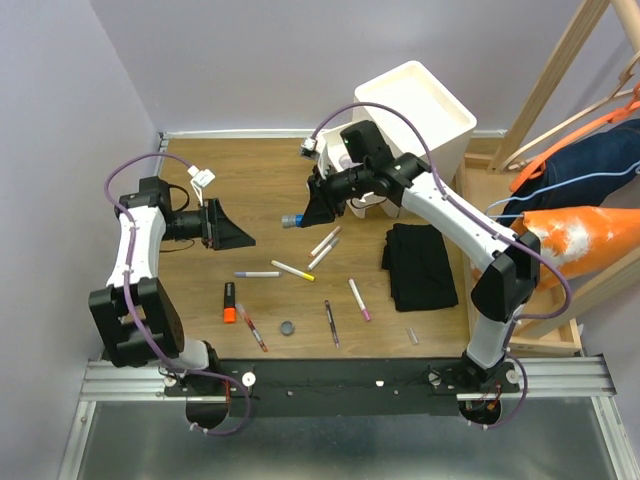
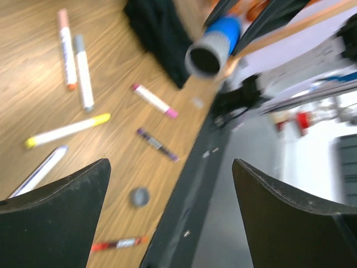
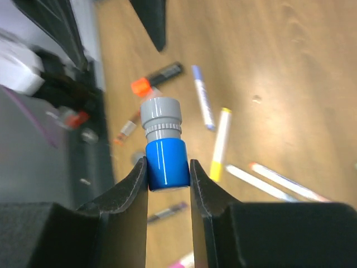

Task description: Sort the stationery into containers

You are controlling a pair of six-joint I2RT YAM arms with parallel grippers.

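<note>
My right gripper is shut on a small blue and grey cylinder (image 3: 167, 159), held up above the table. The same blue cylinder (image 1: 292, 221) shows in the top view at the tips of that gripper. To its left, my left gripper (image 1: 240, 240) stands open and empty, clear of the cylinder. Below lie a yellow-capped marker (image 1: 293, 270), a blue-capped marker (image 1: 258, 274), two pale markers side by side, a pink-capped marker (image 1: 360, 300), a dark pen (image 1: 332, 324), a red pen (image 1: 252, 328) and an orange and black item (image 1: 229, 303).
A white box unit (image 1: 417, 100) with an open drawer, partly hidden by my right arm, stands at the back. A folded black cloth (image 1: 420, 267) lies right of the markers. A grey round piece (image 1: 287, 328) sits near the front; the table's back left is bare.
</note>
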